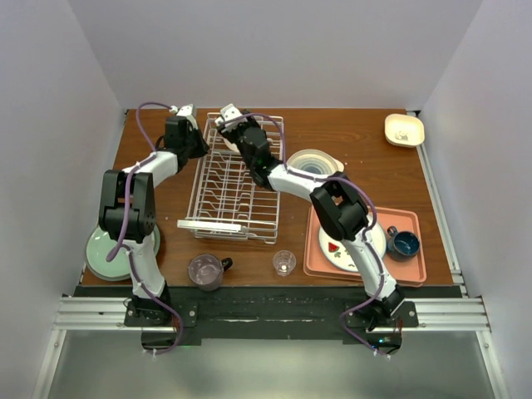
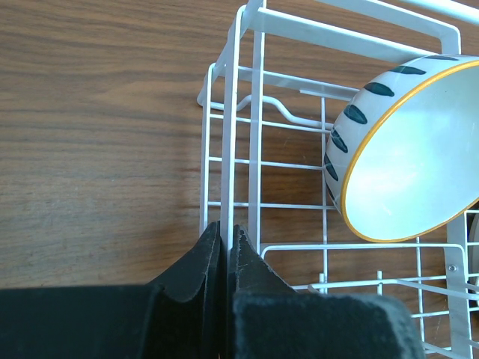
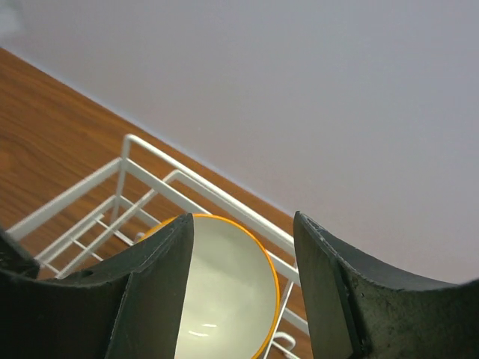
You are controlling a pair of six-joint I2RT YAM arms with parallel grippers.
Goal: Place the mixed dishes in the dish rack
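The white dish rack (image 1: 212, 225) stands mid-table. In its far left part lies a white bowl (image 1: 233, 147) with a yellow rim and dark leaf marks, mostly covered by my right arm from above. The left wrist view shows that bowl (image 2: 408, 153) tilted on its side, its hollow facing the camera. My left gripper is shut on a level rail of the rack's left side. Over the bowl, my right gripper is open; the bowl's inside (image 3: 224, 292) shows beyond the gap between its fingers, and contact cannot be told.
Stacked plates (image 1: 314, 170) lie right of the rack. A peach tray (image 1: 366, 270) holds a plate (image 1: 337, 253) and a dark blue mug (image 1: 403, 244). A glass mug (image 1: 205, 272) and small glass (image 1: 284, 263) stand in front; green plates (image 1: 104, 258) are left, a square dish (image 1: 404, 130) far right.
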